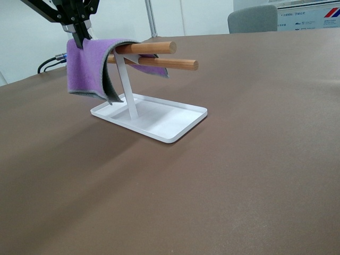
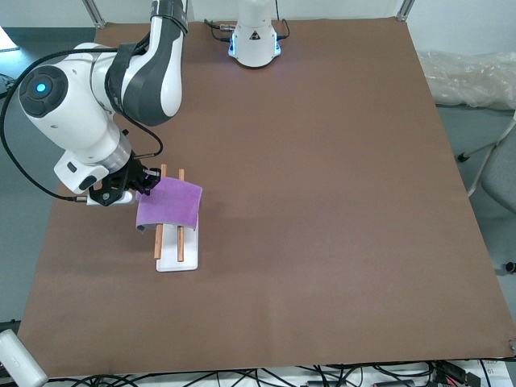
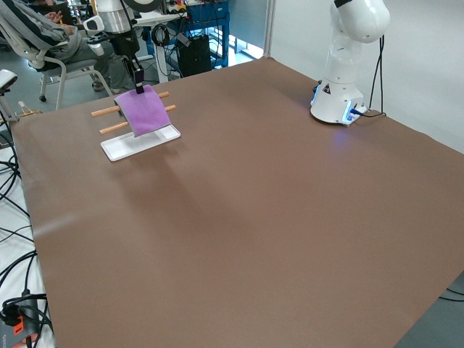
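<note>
A purple cloth with grey edging (image 2: 169, 201) drapes over two wooden bars of a white rack, whose flat base (image 1: 170, 119) rests on the brown table. My black gripper (image 1: 79, 41) is at the cloth's upper edge at one side, its fingertips pressed together on the fabric, as the top view shows best. In the right view the cloth (image 3: 145, 112) hangs across both bars below the gripper (image 3: 138, 83).
My white arm base (image 2: 254, 44) stands at the table's far side in the left view. Most of the brown tabletop (image 3: 268, 232) is clear. Cables lie along the table's edge.
</note>
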